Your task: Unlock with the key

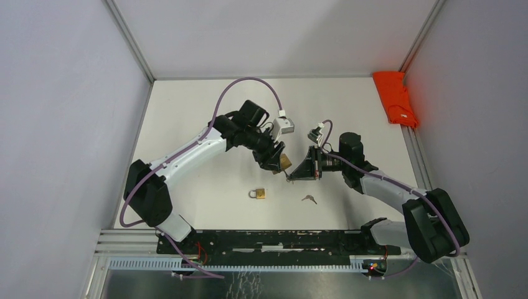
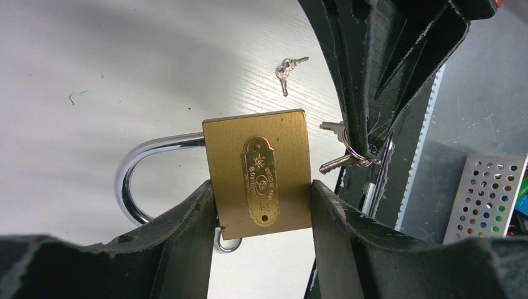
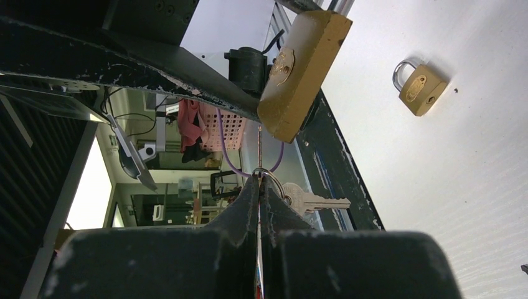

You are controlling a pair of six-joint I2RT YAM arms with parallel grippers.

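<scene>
A large brass padlock (image 2: 283,199) is clamped between the fingers of my left gripper; its steel shackle (image 2: 140,152) points left in the left wrist view. Facing it, my right gripper is shut on a key ring (image 3: 274,177) with two silver keys. One key (image 3: 259,146) stands up from the fingertips, seen edge-on, beside the padlock's lower corner. The other key (image 3: 317,203) sticks out sideways. In the left wrist view, a gap separates both key tips from the padlock body.
A smaller padlock (image 1: 257,194) lies on the white table below the left gripper. Another pair of keys (image 1: 309,199) lies below the right gripper. A red cloth (image 1: 396,99) is at the back right. The rear of the table is otherwise clear.
</scene>
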